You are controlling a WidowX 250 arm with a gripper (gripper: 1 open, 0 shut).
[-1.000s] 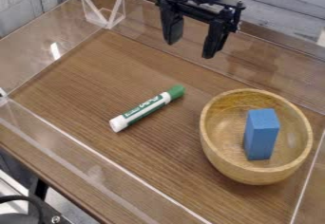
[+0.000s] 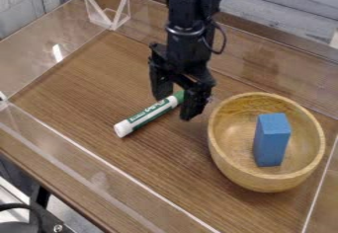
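Observation:
The black robot arm [image 2: 183, 30] hangs from the top centre, its gripper [image 2: 179, 89] low over a white tube with a green cap. The tube [image 2: 142, 118] lies diagonally on the wooden table [image 2: 79, 89], its green end partly hidden behind the gripper. The gripper is open, with no object clearly held.
A wooden bowl [image 2: 227, 158] on the right holds an upright blue box [image 2: 272, 138]. The left of the table is clear. A dark cable [image 2: 34, 212] shows at the lower left edge.
The arm has come down and toward the viewer from the top of the view, to just over the green end of the tube. The bowl and box have not moved.

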